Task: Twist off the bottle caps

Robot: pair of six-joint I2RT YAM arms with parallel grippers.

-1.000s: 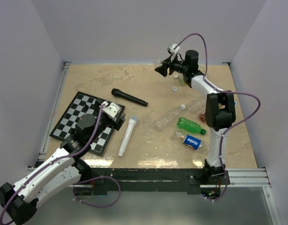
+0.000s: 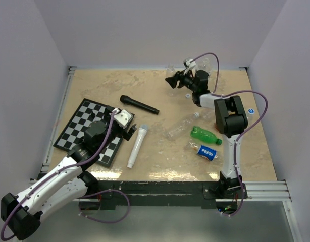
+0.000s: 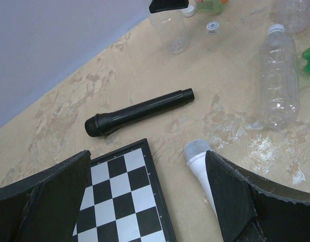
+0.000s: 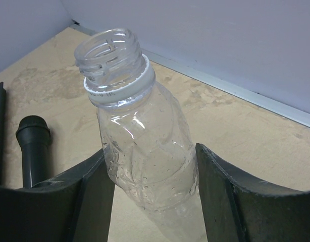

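A clear bottle with a bare threaded mouth is held in my right gripper, whose fingers close on its body from both sides. It stands roughly upright near the table's back edge, and its lower part shows in the left wrist view as clear plastic. Whether its base touches the table is hard to tell. A small white cap lies loose nearby. One clear bottle lies on its side with its white cap on. My left gripper is open and empty above the checkerboard.
A black microphone and a white microphone lie mid-table. At the right are a green bottle and a Pepsi-labelled bottle. Another clear bottle shows behind the right arm. Bare table lies between the microphones and the held bottle.
My right gripper has brought the clear bottle down towards the table near the back edge, its arm shifting slightly left and towards the front. The left arm is nearly still.
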